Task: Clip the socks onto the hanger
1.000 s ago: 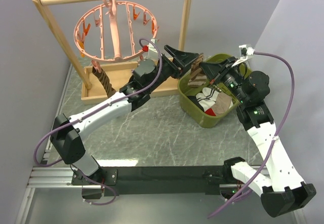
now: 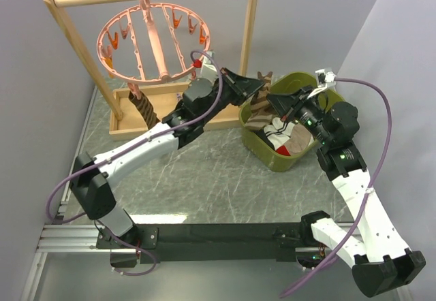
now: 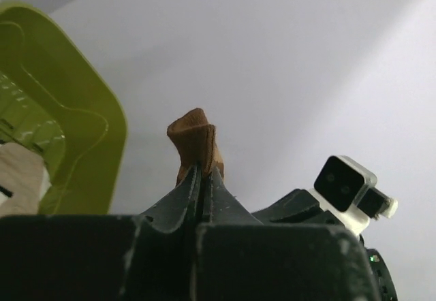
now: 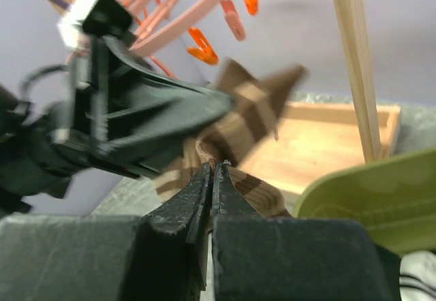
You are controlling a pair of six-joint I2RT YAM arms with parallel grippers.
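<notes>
A brown striped sock (image 2: 259, 110) hangs between my two grippers above the green bin. My left gripper is shut on it, with a brown bit standing up from its fingertips. My right gripper is also shut on this sock, whose striped fabric spreads behind the fingers. Pink clips hang from the round hanger (image 2: 157, 76) on the wooden stand at the left; another brown striped sock (image 2: 143, 107) hangs from it at lower left.
The green bin (image 2: 272, 161) holds white, black, red and beige socks under the arms. A wooden tray (image 4: 313, 144) sits beneath the stand. The grey marble table (image 2: 204, 192) is clear at the front.
Both grippers have shifted slightly around the sock above the bin, and the sock's visible shape between them has changed. The hanger has swayed slightly.
</notes>
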